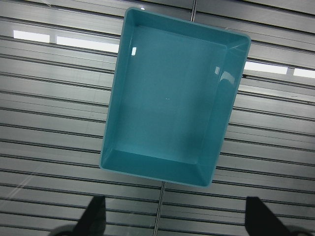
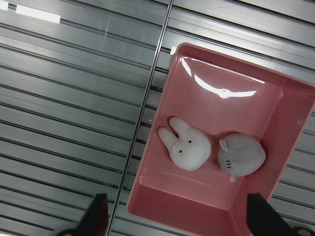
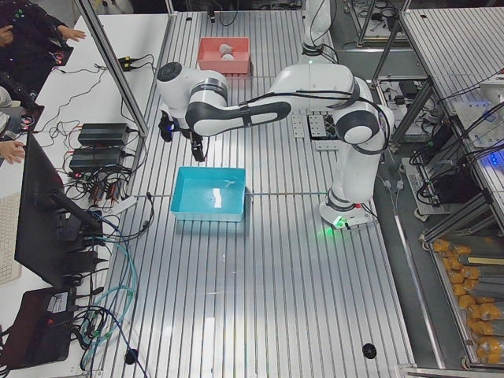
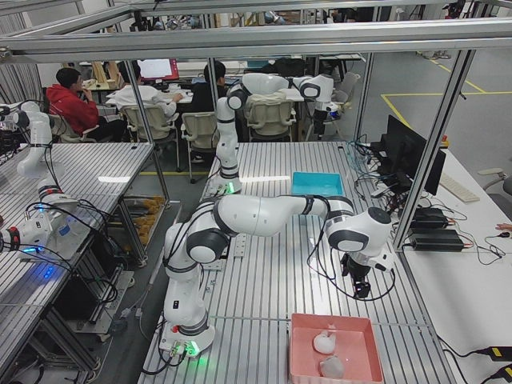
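A teal bin (image 3: 208,197) lies empty on the slatted table; my left gripper (image 3: 197,150) hangs above it, fingers wide apart in the left wrist view (image 1: 172,216). A pink bin (image 4: 336,320) holds a white long-eared soft toy (image 2: 191,150) and a grey round toy (image 2: 241,155). My right gripper (image 4: 358,284) is above the table by the pink bin, its fingers wide apart at the bottom of the right wrist view with nothing between.
A monitor (image 3: 43,220), black boxes (image 3: 98,134) and cables line one side of the table. Frame posts (image 4: 436,144) stand at the edges. Bare table surrounds both bins.
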